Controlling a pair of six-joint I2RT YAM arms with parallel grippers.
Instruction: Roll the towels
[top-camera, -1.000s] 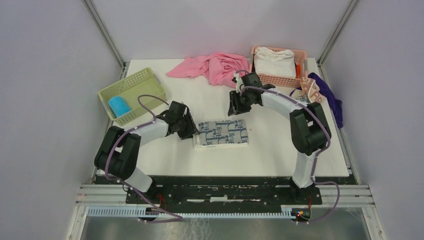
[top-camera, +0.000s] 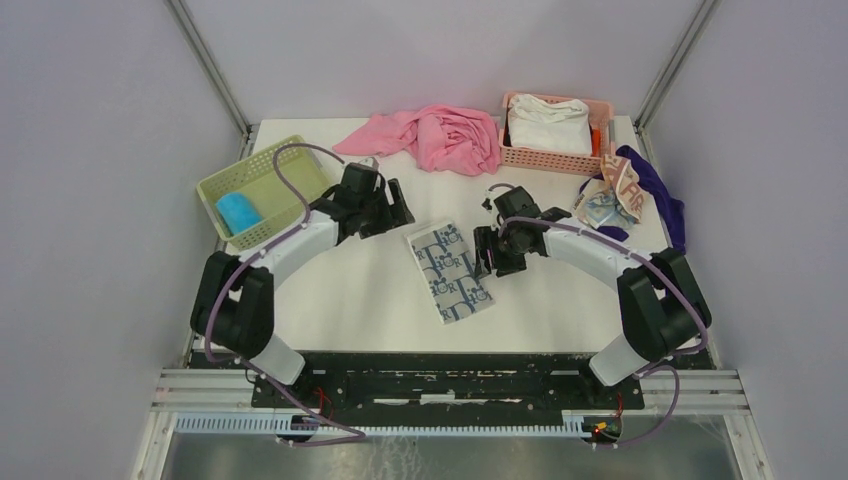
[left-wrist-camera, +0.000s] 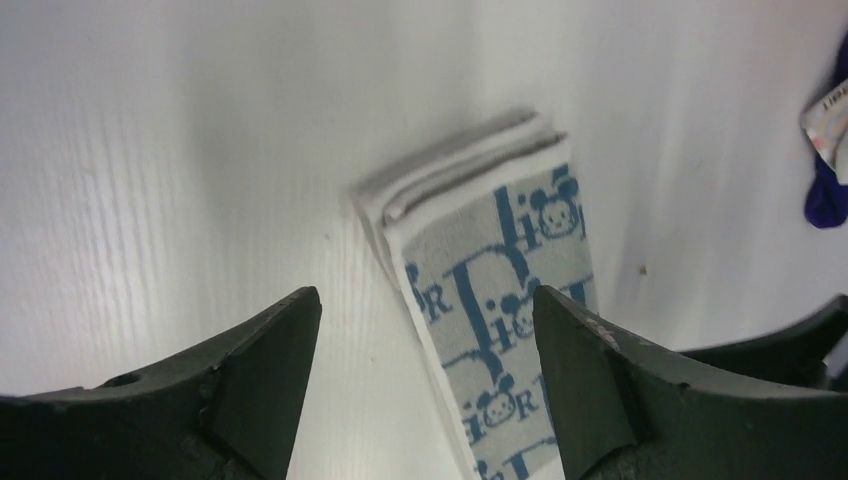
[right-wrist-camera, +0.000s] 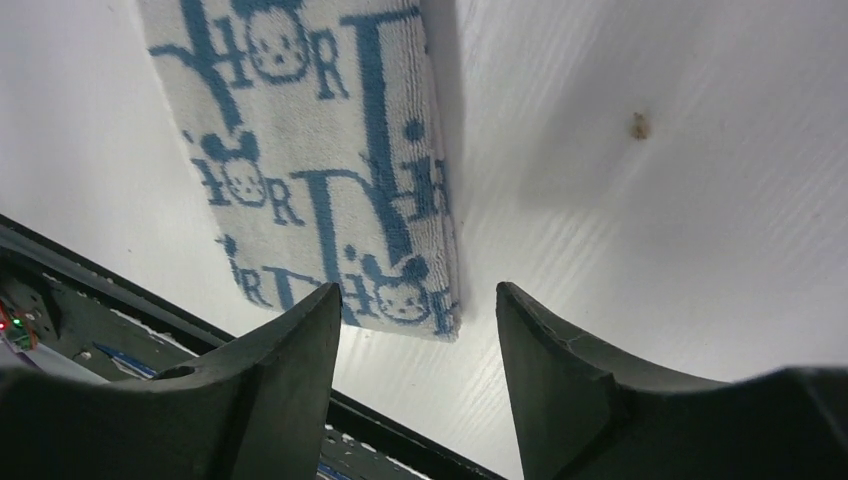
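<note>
A folded white towel with a blue teddy and letter print (top-camera: 448, 268) lies flat on the table, its long side slanting from far left to near right. My left gripper (top-camera: 405, 203) hovers off its far left end, fingers parted and empty; the folded layers of that end show beyond the fingers (left-wrist-camera: 285, 350) in the left wrist view. My right gripper (top-camera: 482, 252) is above the towel's right edge, open and empty. In the right wrist view the towel's near right corner (right-wrist-camera: 440, 310) appears between the fingertips, lying below them.
A green basket (top-camera: 318, 165) at the left holds a blue roll (top-camera: 238, 212). Pink cloth (top-camera: 450, 138) lies at the back beside a pink basket (top-camera: 548, 160) with white towels. Purple (top-camera: 665, 205) and patterned cloths (top-camera: 612, 195) lie right. Front left table is clear.
The towel has turned from lying sideways to slanting front to back. The left gripper went up the table; the right gripper came down toward the front, and shifted slightly right.
</note>
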